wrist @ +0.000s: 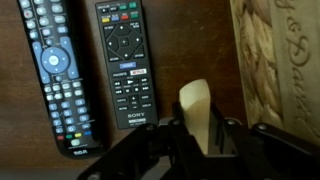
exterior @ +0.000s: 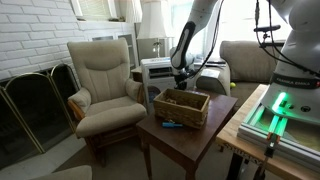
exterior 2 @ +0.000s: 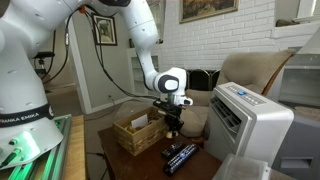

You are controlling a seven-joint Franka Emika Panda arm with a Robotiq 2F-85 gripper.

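Note:
At the bottom of the wrist view, my gripper is shut on a pale tan, round-ended object (wrist: 196,100). Only its rounded end shows beyond the dark fingers, so I cannot tell what it is. Exterior view 2 has the gripper (exterior 2: 173,128) pointing down beside the basket-like box (exterior 2: 140,130). Two dark remotes lie side by side on the brown tabletop: a longer one with a blue ring (wrist: 58,75) and a slimmer one (wrist: 127,62). Both are apart from my fingers, to the left in the wrist view.
The box's carved side (wrist: 283,60) rises close at the right in the wrist view. A small blue item (exterior: 172,125) lies on the table (exterior: 190,143) in front of the box. Beyond the table stand an armchair (exterior: 103,75) and a white appliance (exterior 2: 245,115).

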